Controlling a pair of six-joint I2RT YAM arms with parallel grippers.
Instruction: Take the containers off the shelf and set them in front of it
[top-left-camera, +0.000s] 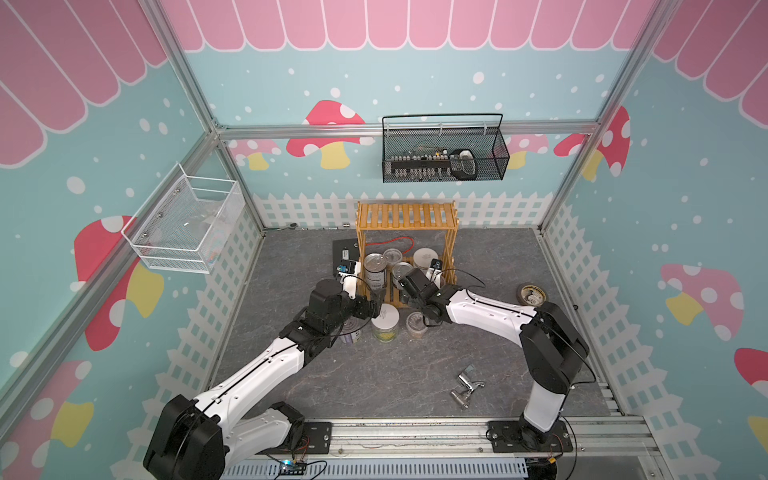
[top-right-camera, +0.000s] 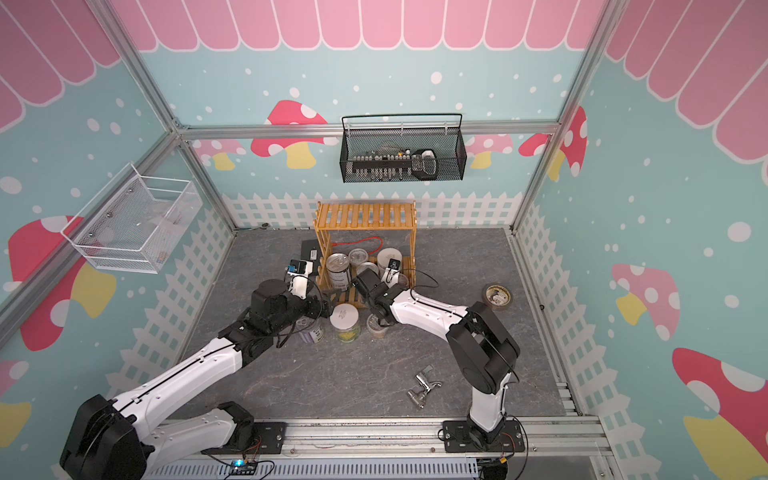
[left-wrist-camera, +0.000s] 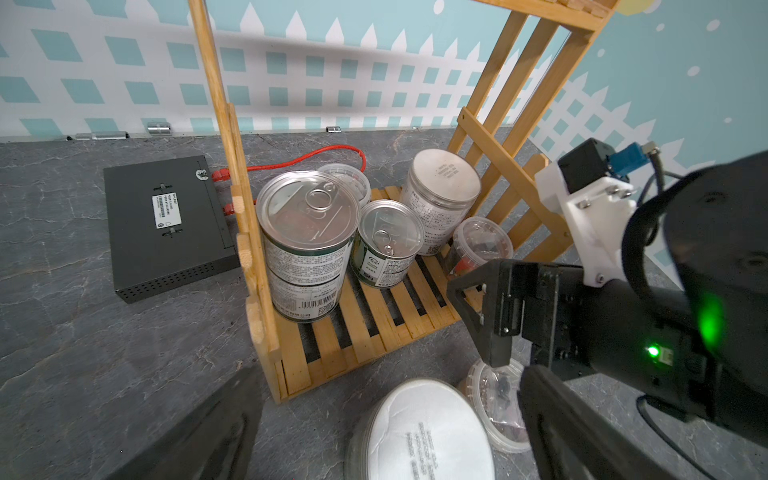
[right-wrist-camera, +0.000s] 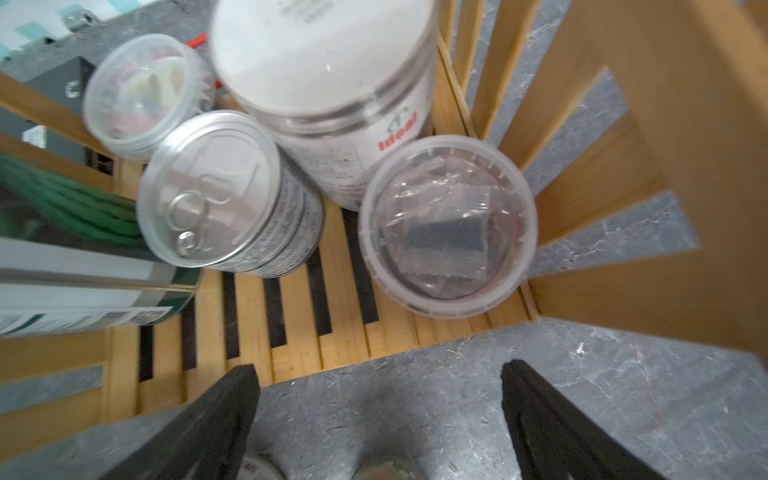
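Observation:
A wooden shelf (top-left-camera: 406, 214) holds cans and jars on its lower slats: a tall can (left-wrist-camera: 308, 232), a short can (right-wrist-camera: 209, 192), a white-lidded tin (right-wrist-camera: 324, 56), a small tub (right-wrist-camera: 144, 96) and a round clear jar (right-wrist-camera: 448, 224) with a packet inside, at the shelf's right. Which is the seed jar I cannot tell for sure. My right gripper is open over the shelf's front, just before the clear jar, nothing between its fingers. My left gripper is open at the front left, above a white-lidded jar (left-wrist-camera: 424, 432) on the counter.
More containers (left-wrist-camera: 500, 400) stand on the counter before the shelf. A black box (left-wrist-camera: 168, 232) with red cable lies left of the shelf. A faucet (top-left-camera: 468, 384) lies at front right, a round tin (top-left-camera: 531, 294) at right. The right arm crowds the left wrist view.

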